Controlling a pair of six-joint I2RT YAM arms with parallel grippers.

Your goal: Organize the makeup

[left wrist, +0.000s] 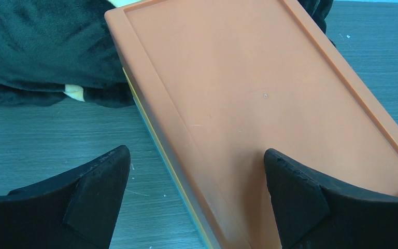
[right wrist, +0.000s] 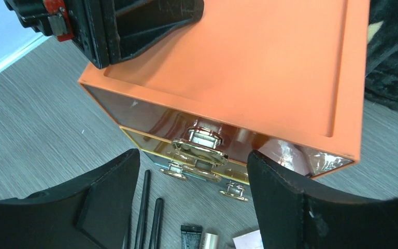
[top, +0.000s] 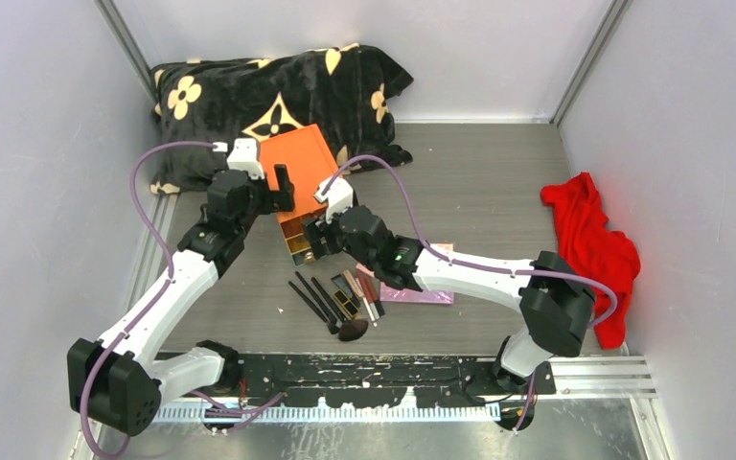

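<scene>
An orange-topped drawer box (top: 302,158) stands at an angle on the table, its front turned toward the brushes. Over its left side is my left gripper (top: 283,189); in the left wrist view its fingers (left wrist: 306,202) are apart, holding nothing. My right gripper (top: 320,237) is at the box front. In the right wrist view the upper drawer's gold knob (right wrist: 201,148) appears between its parted fingers, with gaps on both sides. More knobs (right wrist: 234,192) show lower down. Black-handled brushes (top: 316,305), a small palette (top: 347,303) and several slim tubes (top: 368,295) lie in front.
A black patterned blanket (top: 211,110) lies behind the box. To the right are a pink flat item (top: 422,295), partly under the right arm, and a red cloth (top: 589,240) by the wall. The table's back right is clear.
</scene>
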